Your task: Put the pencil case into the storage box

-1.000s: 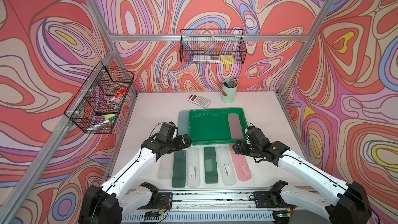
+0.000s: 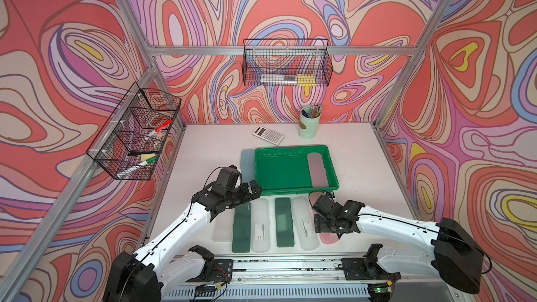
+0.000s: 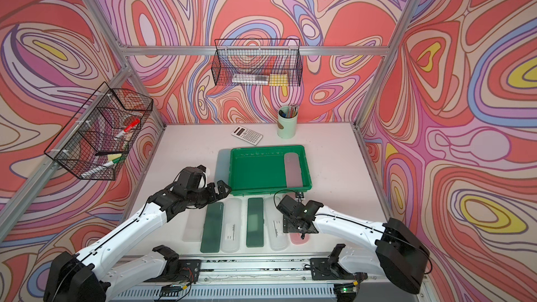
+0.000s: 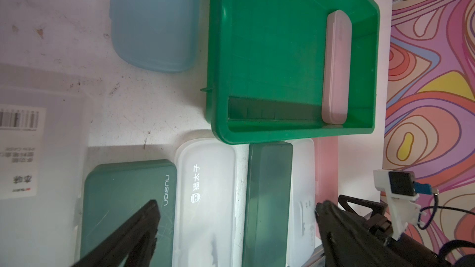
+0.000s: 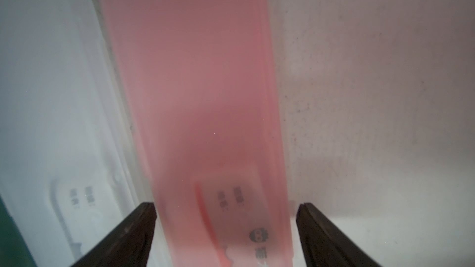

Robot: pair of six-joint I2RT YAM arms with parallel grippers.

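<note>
The red translucent pencil case fills the middle of the right wrist view, lying flat on the table. My right gripper is over its near part, one finger along each side, with little room between fingers and case; whether they touch it I cannot tell. In the top left view that arm covers part of the red case. The green storage box holds one pale pink case at its right side. My left gripper hangs in front of the box's left corner, fingers apart and empty.
Left of the red case lie a clear case, a green case, another clear case and a dark green case. A blue case rests beside the box. Calculator and pencil cup stand behind. Table right of the box is clear.
The right gripper has come toward the table's front and down over the red case, and its arm has swung lower. My left arm has shifted only slightly. The cases have not moved.
</note>
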